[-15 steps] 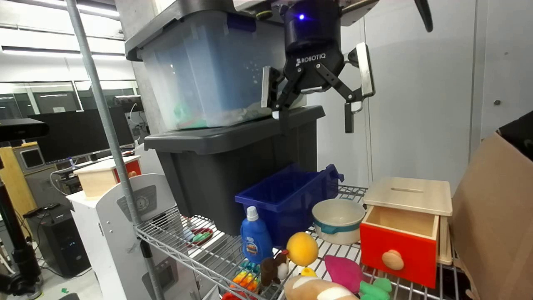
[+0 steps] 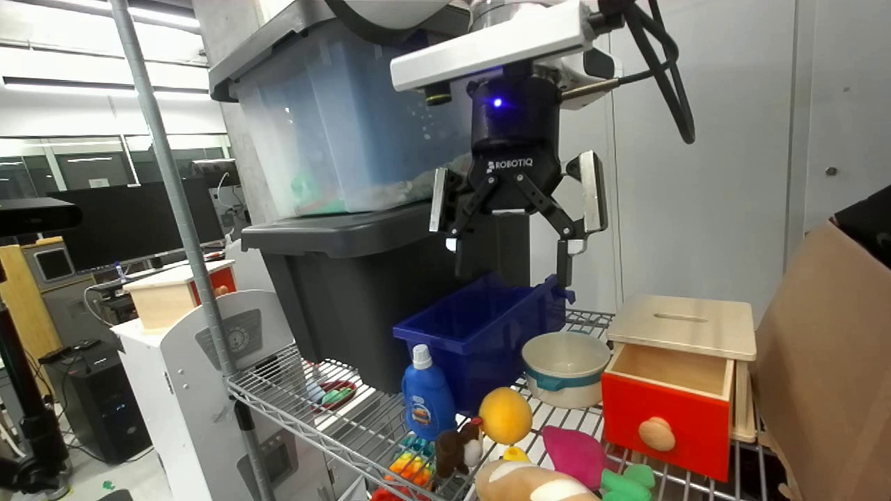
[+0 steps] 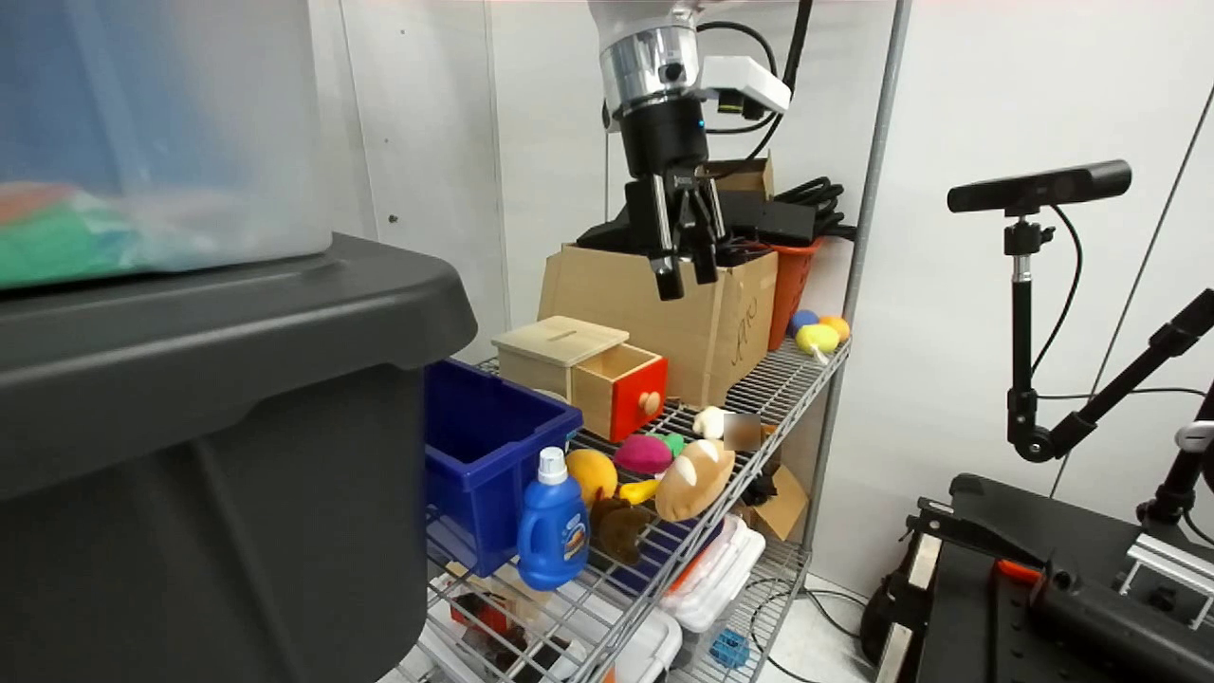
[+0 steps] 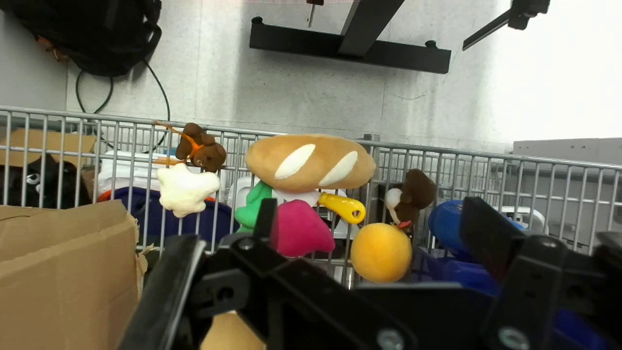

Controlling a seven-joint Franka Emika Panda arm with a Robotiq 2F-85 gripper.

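Observation:
My gripper (image 2: 511,260) hangs above the wire shelf, open, its fingers wide apart and nothing between them. Below it in exterior view 1 are a blue bin (image 2: 468,334) and a white pot with a teal band (image 2: 566,367). To the right of the pot is a wooden box with its red-fronted drawer (image 2: 664,422) pulled out. Toward the shelf's front lie an orange ball (image 4: 380,253), a pink plush (image 4: 303,228), a plush bread loaf (image 4: 312,163), a yellow toy (image 4: 342,207), a green plush (image 4: 254,204) and a white star plush (image 4: 186,189). A blue detergent bottle (image 3: 554,524) stands beside the bin.
Stacked storage boxes (image 2: 376,292) crowd the left of the shelf, rising to gripper height. A cardboard box (image 3: 637,313) stands at the other end. A brown plush (image 4: 417,195) lies near the front edge. Above the drawer the space is clear.
My gripper has come down and slightly left in exterior view 1, still open. The objects on the shelf have stayed where they were.

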